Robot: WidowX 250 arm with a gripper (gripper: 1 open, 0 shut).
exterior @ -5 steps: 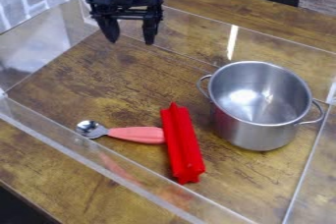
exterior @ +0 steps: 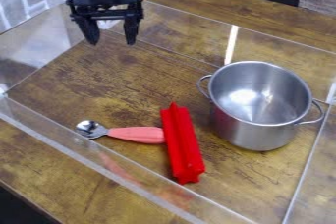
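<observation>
My black gripper [exterior: 110,33] hangs at the back left of the wooden surface, its fingers open and apart with nothing seen between them. In front of it, well away, a spoon [exterior: 132,133] with a pink handle lies near the front left. A long red object [exterior: 183,147] lies to the spoon's right, close to the handle's end. A large steel pot [exterior: 258,108] with two loop handles stands upright on the right.
Clear low walls or edging surround the work area [exterior: 98,85]. The middle and left of the wooden surface are otherwise free. A pale strip [exterior: 231,43] lies at the back, behind the pot.
My gripper has shifted a little to the left over the last second. The spoon, red object and pot have not moved.
</observation>
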